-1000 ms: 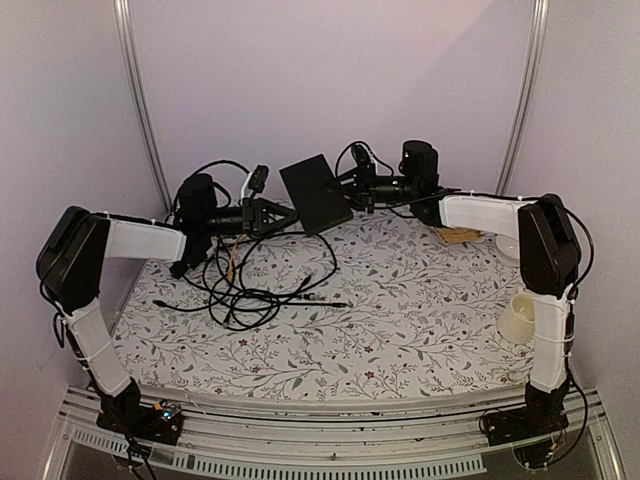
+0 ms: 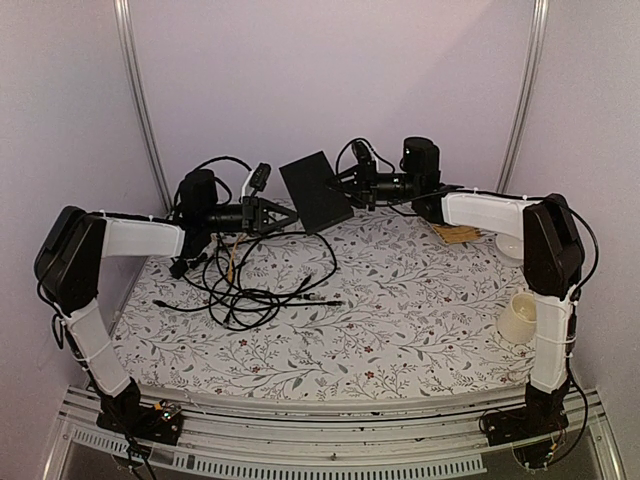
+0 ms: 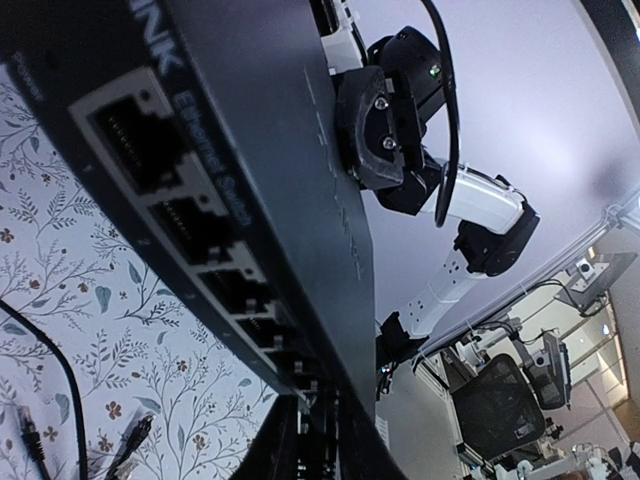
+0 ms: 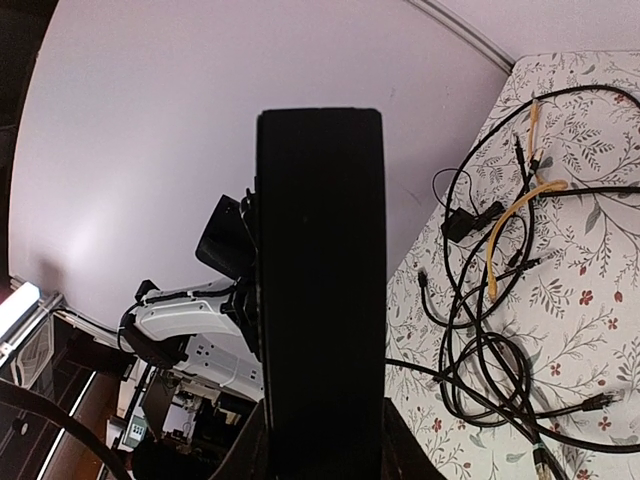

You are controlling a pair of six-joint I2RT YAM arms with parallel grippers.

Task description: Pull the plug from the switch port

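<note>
A black Ethernet switch is held up between my arms, my right gripper shut on it; in the right wrist view its dark body fills the middle. In the left wrist view its row of ports faces the camera, the upper ones empty. My left gripper is at the lowest port, its dark fingers around what looks like a plug there; whether they grip it is hard to tell.
Tangled black cables and a yellow cable lie on the left of the floral table. A cream cup stands at the right. The table's front middle is clear.
Both arms have shifted very slightly upward with the switch. A cable on the table ends a little further left.
</note>
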